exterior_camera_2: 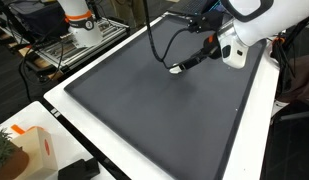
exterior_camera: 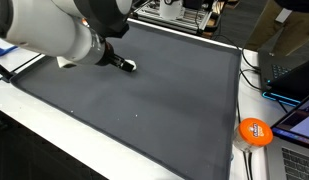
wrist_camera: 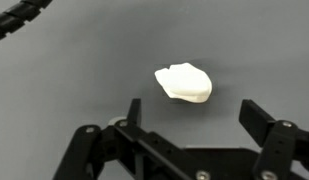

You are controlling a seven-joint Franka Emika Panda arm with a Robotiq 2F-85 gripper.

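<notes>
A small white piece (wrist_camera: 184, 83) with an uneven outline lies on the dark grey mat, just ahead of the fingertips in the wrist view. My gripper is open, its two black fingers wide apart and nothing visibly held between them. In the first exterior view the white piece (exterior_camera: 131, 65) shows beside the gripper tips (exterior_camera: 123, 64), partly covered by them. From the other side, the white piece (exterior_camera_2: 175, 69) appears at the end of the dark gripper (exterior_camera_2: 188, 63).
The mat (exterior_camera: 179, 100) is otherwise clear around and in front of the gripper. A black cable (wrist_camera: 16, 16) crosses a corner of the wrist view. On the right-hand ledge sit an orange-topped round object (exterior_camera: 255, 132) and a laptop (exterior_camera: 286, 80).
</notes>
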